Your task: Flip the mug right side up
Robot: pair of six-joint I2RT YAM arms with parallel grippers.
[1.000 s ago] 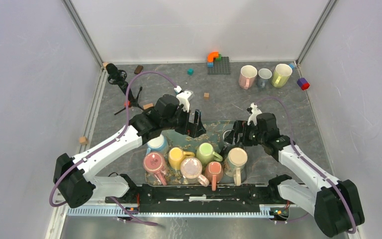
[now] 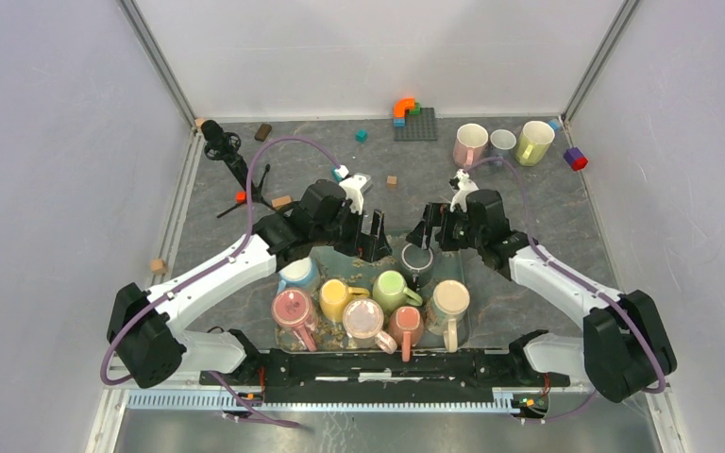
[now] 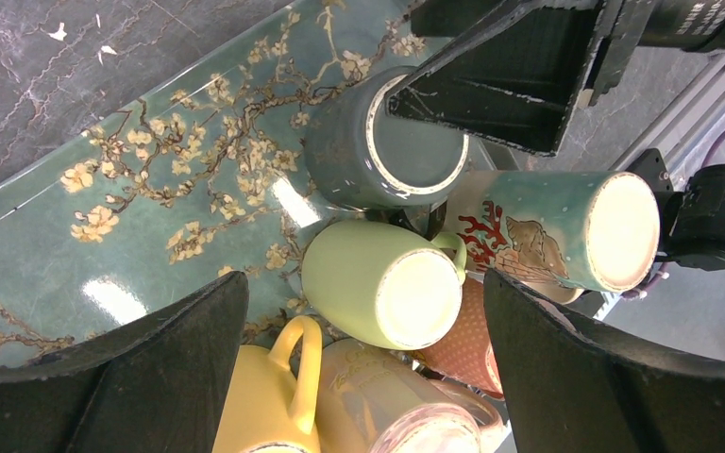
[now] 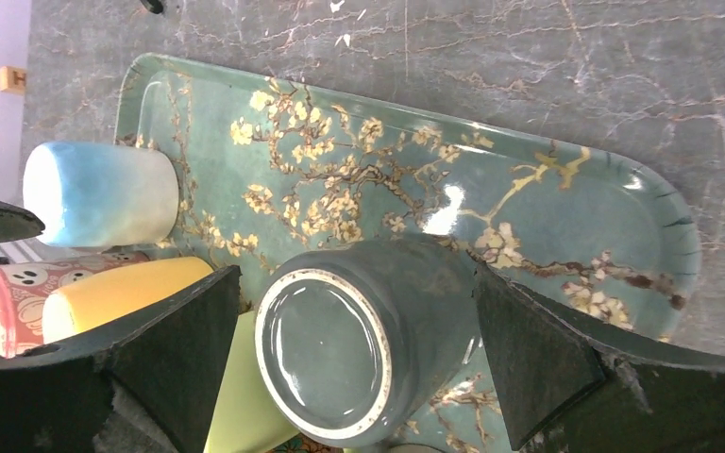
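Observation:
A floral green tray [image 2: 359,255] holds several upside-down mugs. The dark mug [image 2: 417,269] rests near its right back, bottom up, with my right gripper [image 2: 429,226] open just above it. In the right wrist view this mug [image 4: 321,349] sits between and below the open fingers. My left gripper [image 2: 372,236] is open over the tray, left of the right one, with the green mug [image 3: 368,283] below it in the left wrist view. Also in the tray are yellow [image 2: 337,297], cream [image 2: 450,300] and red [image 2: 293,310] mugs.
Three upright mugs [image 2: 470,142] stand at the back right beside a blue-red block [image 2: 576,158]. A building plate [image 2: 414,126], small cubes and a black stand [image 2: 236,165] occupy the back. The bare table right of the tray is clear.
My right arm has moved up and to the left, toward the back, uncovering more of the dark mug. The left arm has barely moved.

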